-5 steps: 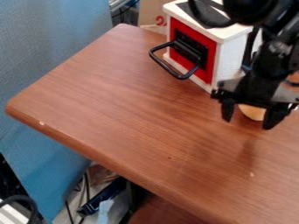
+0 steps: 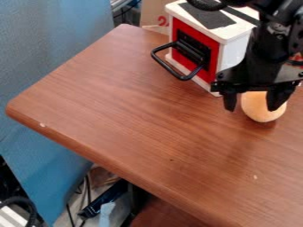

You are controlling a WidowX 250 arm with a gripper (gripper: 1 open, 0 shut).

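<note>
My black gripper (image 2: 251, 96) hangs at the right edge of the view, its fingers pointing down over a round, pale orange object (image 2: 264, 111) on the wooden table. The fingers are spread apart, and the object sits just beneath and behind them, partly hidden. A red and white box (image 2: 206, 37) with a black front handle stands at the back of the table, left of the gripper.
The wooden table (image 2: 124, 115) is clear across its left and middle. Its left edge drops to a floor with cables and bags. A blue panel (image 2: 35, 62) stands at the left, and a cardboard box (image 2: 154, 13) is behind.
My gripper has risen and shifted slightly back from where it was a second ago, uncovering more of the round object.
</note>
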